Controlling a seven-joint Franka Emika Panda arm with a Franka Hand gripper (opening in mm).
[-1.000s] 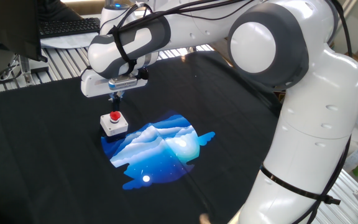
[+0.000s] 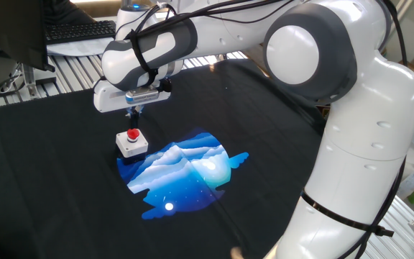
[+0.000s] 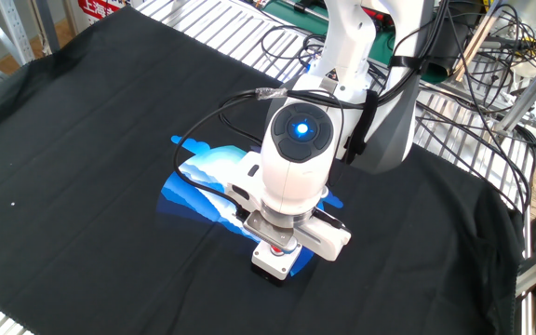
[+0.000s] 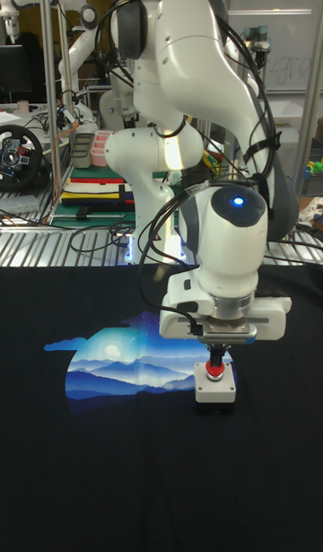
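A white box with a red push button [image 2: 133,134] stands on the black cloth. My gripper [image 2: 134,125] points straight down over it, its dark fingers close together at the button. In the front view the fingers [image 4: 217,353] reach down to the red button top [image 4: 215,370] from behind; whether they touch it I cannot tell. Nothing shows held between them, and they look shut. From above, my hand hides most of the fingers, while the front of the white button box [image 3: 274,261] peeks out below it.
A flat blue mountain picture [image 2: 185,176] lies on the cloth beside the box. The black cloth [image 4: 115,476] is clear in front and to the left. A monitor [image 2: 9,36] and a keyboard [image 2: 77,31] stand beyond the cloth's edge. Cables [image 3: 221,112] hang along my arm.
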